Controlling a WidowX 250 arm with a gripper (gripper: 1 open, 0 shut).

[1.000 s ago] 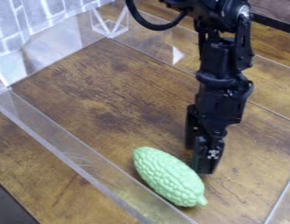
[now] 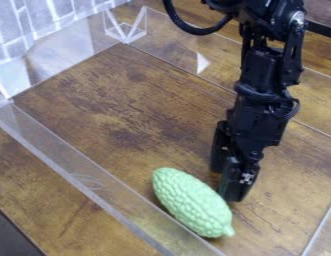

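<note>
A pale green bumpy vegetable, like a bitter melon (image 2: pixel 192 202), lies on the wooden table in the lower middle, beside the clear plastic strip. The black gripper (image 2: pixel 235 172) is low at the tabletop just right of and behind it, under the dark arm. A small dark greenish shape shows at its fingertips; whether it is held, and whether the fingers are open or shut, I cannot tell.
Clear plastic walls (image 2: pixel 88 176) edge the wooden surface (image 2: pixel 108 110) on the left and back. A white pleated object (image 2: pixel 34 25) is at the top left. The middle left of the table is clear.
The upper part of the arm has shifted slightly to the right, and the gripper has turned a little. The green vegetable has not moved.
</note>
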